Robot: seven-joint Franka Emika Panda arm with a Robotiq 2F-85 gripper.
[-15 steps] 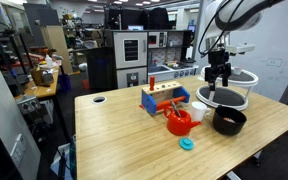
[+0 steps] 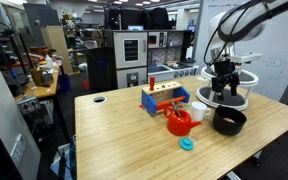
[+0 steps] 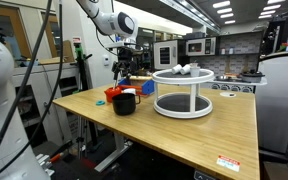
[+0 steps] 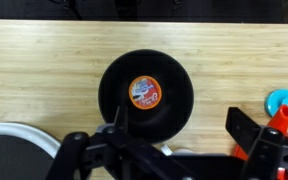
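My gripper is open in the wrist view, its two dark fingers (image 4: 246,126) wide apart with nothing between them. Below it stands a round black pot (image 4: 174,75), seen from above. A small round item with an orange-red label (image 4: 145,92) lies inside the pot. Exterior view 1 has the gripper hanging above the table near the black pot (image 2: 229,122), clear of it. From the other side, the same pot (image 3: 126,105) stands near the table edge.
A red pot (image 2: 179,124), white mug (image 2: 199,111) and teal disc (image 2: 186,144) are close by. Behind them stands a blue-and-wood toy bench (image 2: 154,102). A white two-tier rack (image 3: 182,74) rises beside the pot. The table's left half is bare.
My gripper has come down slightly near the rack and pot. The objects on the table stay where they were.
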